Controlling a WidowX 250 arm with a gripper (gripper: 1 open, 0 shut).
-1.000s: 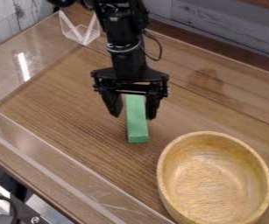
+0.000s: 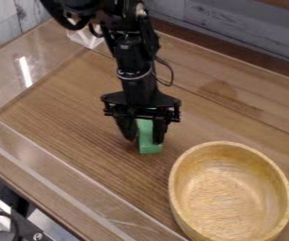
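My black gripper (image 2: 141,124) hangs low over a green rectangular block (image 2: 151,143) near the middle of the wooden table, its fingers down around the block's upper part and hiding much of it. Whether the fingers touch the block or are closed on it cannot be made out.
A large tan round bowl (image 2: 230,201) sits at the front right. A clear plastic object stands at the back left, partly behind the arm. The table (image 2: 58,113) is bare to the left and behind on the right.
My gripper has come down onto the green block, now covering more of it. The block looks to be in about the same place.
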